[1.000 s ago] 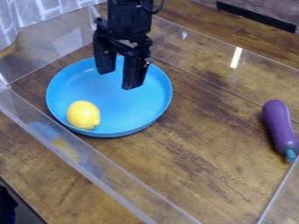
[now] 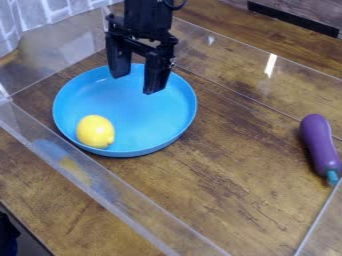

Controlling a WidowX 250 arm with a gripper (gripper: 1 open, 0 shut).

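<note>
My black gripper (image 2: 140, 62) hangs over the back part of a round blue plate (image 2: 150, 112), its two fingers apart with nothing visible between them. A yellow egg-shaped object (image 2: 95, 131) sits on the front left of the plate. A purple elongated object (image 2: 318, 143), like an eggplant, lies on the wooden table at the far right.
The wooden table (image 2: 227, 190) is otherwise clear to the right of and in front of the plate. Clear panels or strips run along the left and front edges of the workspace.
My gripper has shifted and turned slightly over the back of the plate. The yellow object, the plate and the purple object have not moved.
</note>
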